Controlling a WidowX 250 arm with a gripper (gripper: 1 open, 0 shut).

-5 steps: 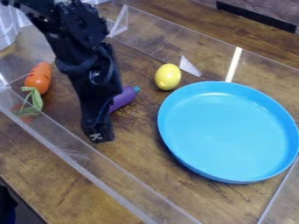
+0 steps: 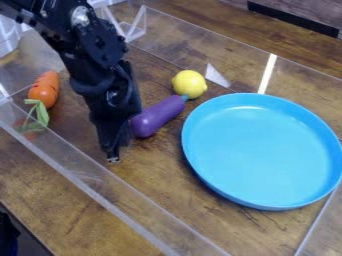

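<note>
My black gripper [image 2: 115,142] is low over the wooden table, left of a purple eggplant [image 2: 159,114]. The eggplant lies tilted toward the upper right, its lower end beside the gripper's fingers. The fingers are dark and partly hidden, and I see nothing clearly held between them.
A blue plate [image 2: 261,150] fills the right side. A yellow lemon [image 2: 189,84] sits behind the eggplant, and a carrot [image 2: 44,89] with green leaves lies at the left. Clear plastic strips cross the table, and bare wood [image 2: 254,40] shows at the back.
More of the eggplant shows now, a little further right than before.
</note>
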